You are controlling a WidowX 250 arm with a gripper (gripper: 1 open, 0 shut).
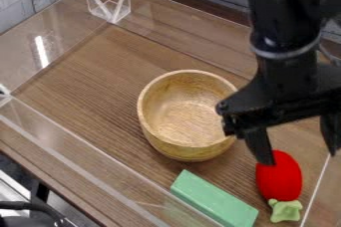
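Observation:
My gripper (290, 139) hangs large and dark over the right side of the table, open, just above a red object with a green end (277, 176), which looks like a strawberry or similar toy. A round wooden bowl (184, 121) sits in the middle, left of the gripper. A mint-green block (213, 199) lies at the bottom, below the bowl. The gripper hides part of the table at the upper right.
The wooden table (87, 92) is clear to the left and behind the bowl. Clear bracket-like pieces (110, 4) stand at the back left corner. A dark cable or fixture is at the lower left edge.

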